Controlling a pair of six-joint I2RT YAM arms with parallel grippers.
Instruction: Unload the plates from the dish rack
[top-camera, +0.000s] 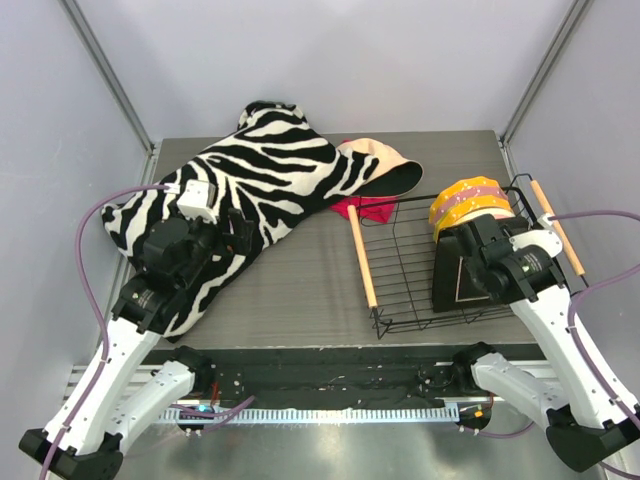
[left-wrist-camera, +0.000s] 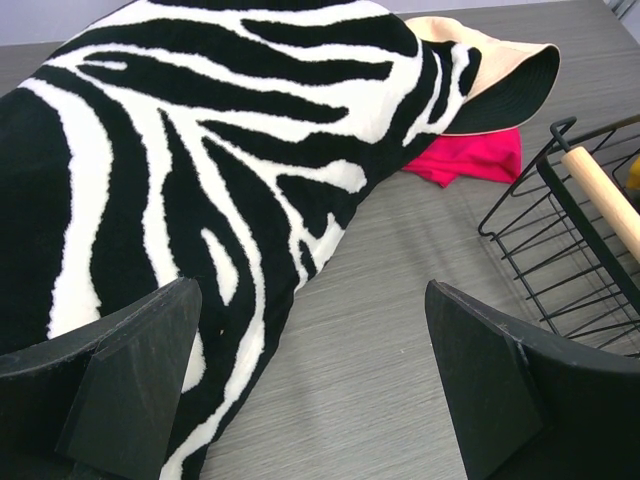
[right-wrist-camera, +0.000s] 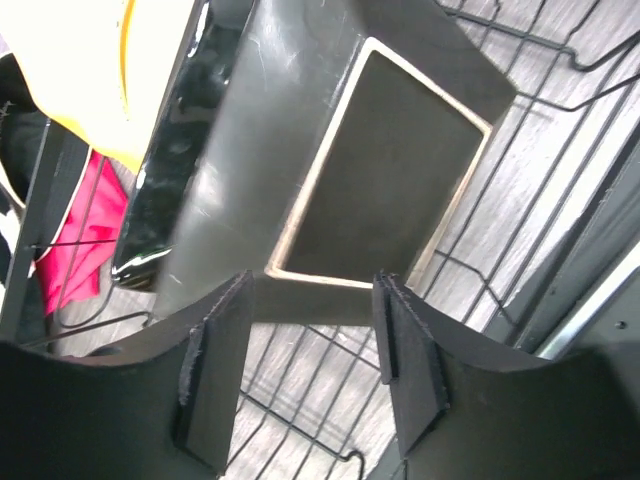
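Note:
The wire dish rack (top-camera: 400, 290) stands on the right of the table, holding upright plates: a dark square one with a pale rectangle (right-wrist-camera: 370, 170) and, behind it, a yellow-orange one (top-camera: 460, 200). In the right wrist view a glossy black edge (right-wrist-camera: 170, 170) lies between them. My right gripper hangs over the dark plate, fingers part open and apart, tips near its lower part; whether they touch cannot be told. My left gripper stands open above the left of the table, nothing between its fingers.
A zebra-striped cloth (top-camera: 270, 160) covers the back left of the table, with a red cloth (left-wrist-camera: 470, 155) and a peach piece (top-camera: 385, 150) beside it near the rack. Bare table (top-camera: 300, 290) lies left of the rack.

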